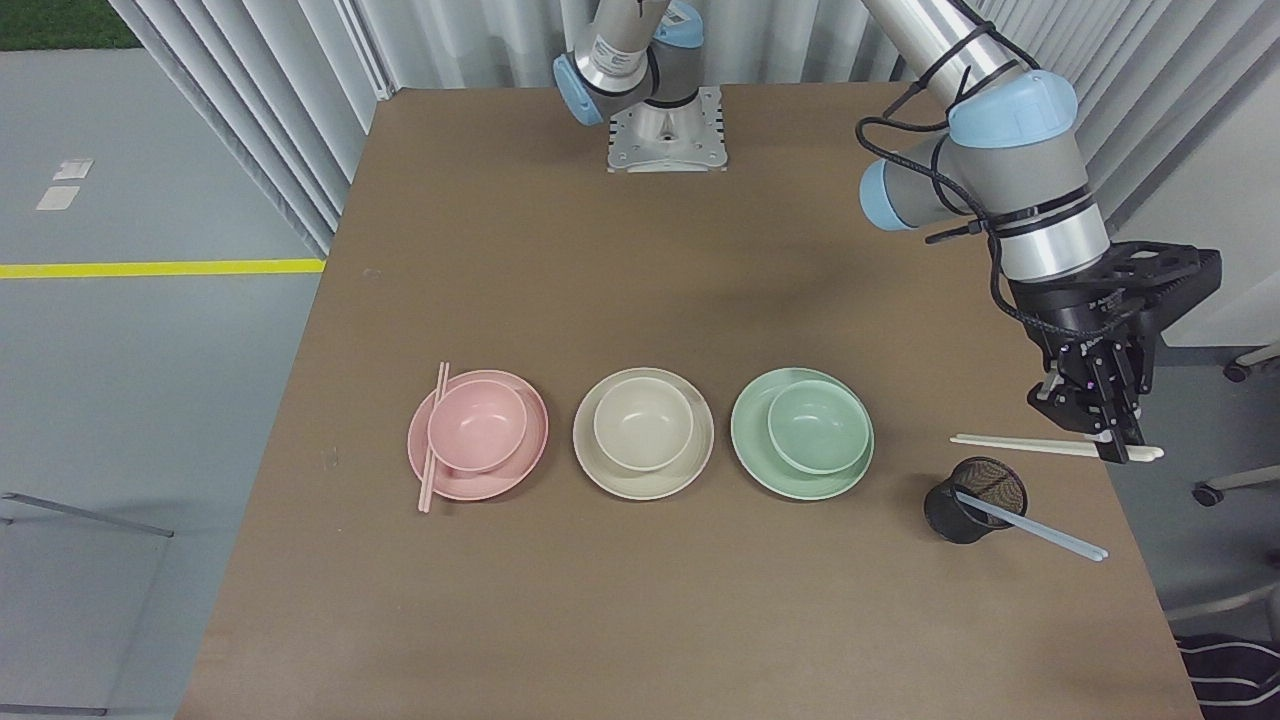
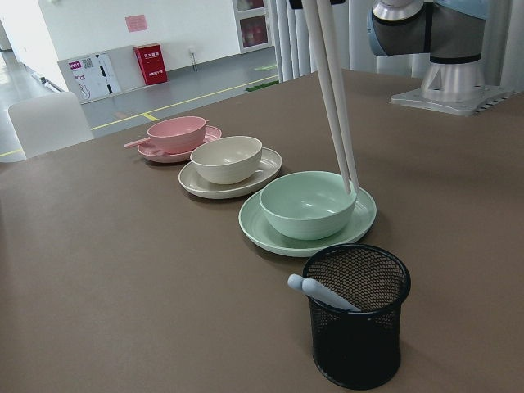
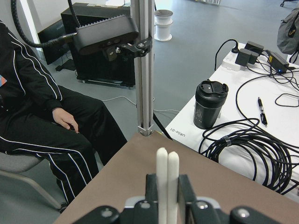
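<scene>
My gripper (image 1: pixel 1110 438) is shut on a pair of white chopsticks (image 1: pixel 1008 442), held above the table's right side; they also show in the left view (image 2: pixel 332 90) and the wrist view (image 3: pixel 162 184). Just below stands a black mesh pen cup (image 1: pixel 960 510) (image 2: pixel 356 344) with light blue chopsticks (image 1: pixel 1050 532). In a row to the left sit a green plate (image 1: pixel 756 456) with a green bowl (image 1: pixel 817 426), a cream plate (image 1: pixel 600 468) with a cream bowl (image 1: pixel 642 422), and a pink plate (image 1: pixel 504 478) with a pink bowl (image 1: pixel 477 424) and pink chopsticks (image 1: pixel 426 486).
The table's front is clear. My own arm's base (image 1: pixel 666 144) stands at the back. In the wrist view a seated person (image 3: pixel 56 144), a metal post (image 3: pixel 145 93) and a white desk (image 3: pixel 187 126) with cables are beyond the table edge.
</scene>
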